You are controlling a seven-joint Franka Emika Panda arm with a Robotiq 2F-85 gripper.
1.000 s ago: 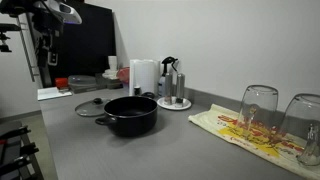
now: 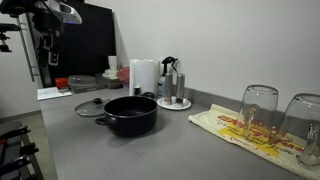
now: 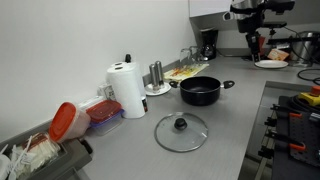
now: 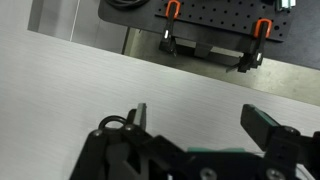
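Observation:
My gripper is open in the wrist view, its two black fingers wide apart with nothing between them over the pale counter surface. In the first exterior view, the gripper (image 2: pixel 50 57) hangs high at the left, well away from the black two-handled pot (image 2: pixel 132 123). The pot (image 3: pixel 201 95) stands upright and uncovered on the counter. Its round glass lid (image 3: pixel 181 139) with a black knob lies flat beside it, apart from the pot. No contact shows between the gripper and any object.
Two upturned glass jars (image 2: pixel 257 110) stand on a yellow-and-white cloth (image 2: pixel 225 123). A paper towel roll (image 3: pixel 124 91) and plastic containers (image 3: pixel 69 123) are along the back. Bare grey counter (image 2: pixel 190 150) lies in front of the pot.

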